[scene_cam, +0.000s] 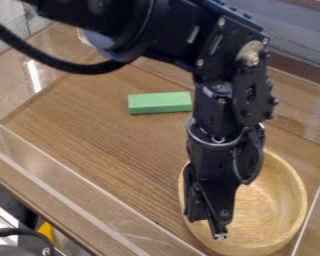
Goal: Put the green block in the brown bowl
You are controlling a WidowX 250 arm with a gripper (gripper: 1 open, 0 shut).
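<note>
The green block [159,103] lies flat on the wooden table, left of the arm and well away from the bowl. In the lower right stands the bowl [275,205], light tan-brown and round. My black gripper [207,212] points down over the bowl's left part, its fingertips overlapping the bowl in this view. It covers part of the bowl's left and far rim. How deep the fingertips reach cannot be told. No green shows at the fingers, and how far apart they stand is unclear.
Clear low walls edge the table [103,140]. Its middle and left are otherwise bare. A cable and a yellow item [45,231] lie outside at the lower left. The arm hides much of the back.
</note>
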